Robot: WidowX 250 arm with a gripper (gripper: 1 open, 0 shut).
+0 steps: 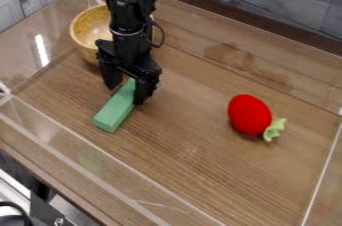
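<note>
The black arm reaches down from the top centre, its gripper [131, 85] low over a green bar [114, 115] lying on the wooden table. The fingers straddle or hover at the bar's upper end; whether they touch it or hold it cannot be told.
A yellow bowl [88, 22] sits at the upper left behind the arm. A red object with a pale green tip [251, 115] lies on the right. The middle front and upper right of the table [214, 180] are clear.
</note>
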